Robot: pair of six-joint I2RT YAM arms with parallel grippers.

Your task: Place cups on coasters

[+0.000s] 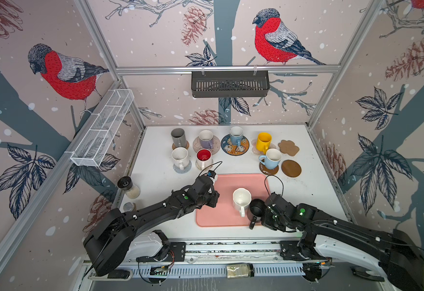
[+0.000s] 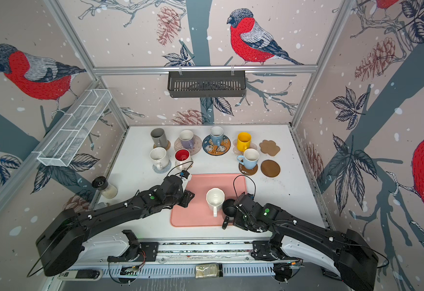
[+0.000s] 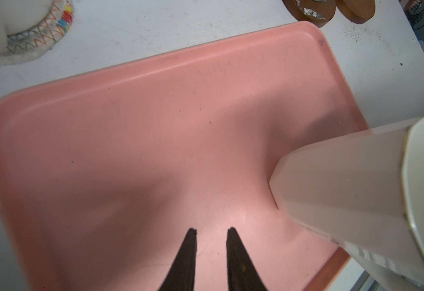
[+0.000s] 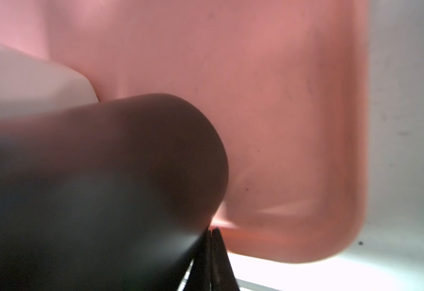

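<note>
A white cup (image 1: pixel 242 198) and a black cup (image 1: pixel 255 208) stand on the pink tray (image 1: pixel 231 179). My left gripper is over the tray's left part, left of the white cup; a narrow gap shows between its fingertips, nothing visible in it, so its grip is unclear. My right gripper is shut, right beside the black cup, which fills much of the right wrist view. Behind, cups stand on coasters, including the yellow cup (image 1: pixel 263 139) and light blue cup (image 1: pixel 272 157). The flower coaster (image 1: pixel 288 147) and round brown coaster (image 1: pixel 291 168) are bare.
A dark-lidded jar (image 1: pixel 127 186) stands at the left edge. A white wire shelf (image 1: pixel 100 128) hangs on the left, a dark basket (image 1: pixel 230 83) at the back. The table has clear room right of the tray.
</note>
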